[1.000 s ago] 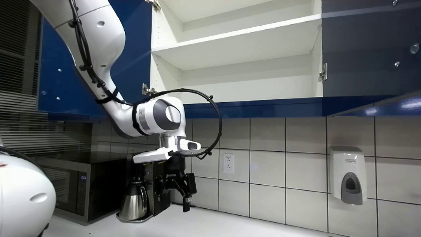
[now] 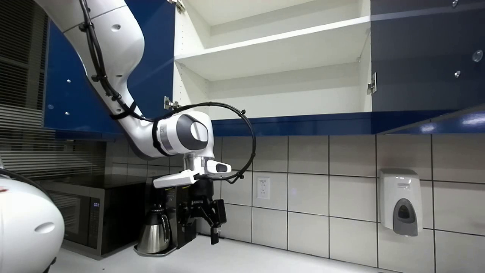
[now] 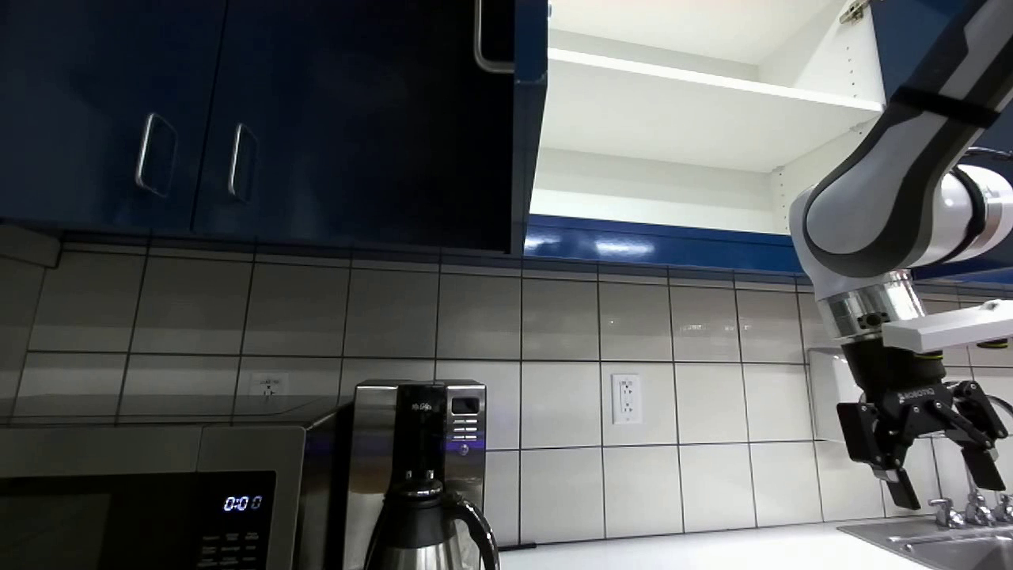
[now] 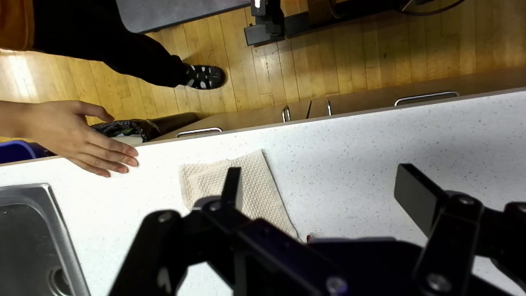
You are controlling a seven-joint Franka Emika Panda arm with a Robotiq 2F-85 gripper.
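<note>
My gripper (image 3: pixel 950 494) hangs above the counter with its fingers spread apart and nothing between them. In the wrist view the gripper is open wide, one finger pad (image 4: pixel 416 197) on the right and the other on the left. A folded beige cloth (image 4: pixel 246 187) lies flat on the white counter (image 4: pixel 340 158) below, partly covered from sight by the left finger. Close to the cloth's corner a small red-tipped object (image 4: pixel 309 237) peeks out, mostly hidden behind the gripper body.
A person's hand (image 4: pixel 84 133) reaches over the counter edge, near the sink (image 4: pixel 54 212). The coffee maker (image 3: pixel 465 427) and microwave (image 2: pixel 97 218) stand against the wall. Overhead, the cabinet (image 2: pixel 291 86) is open with bare shelves. Counter space right of the cloth is clear.
</note>
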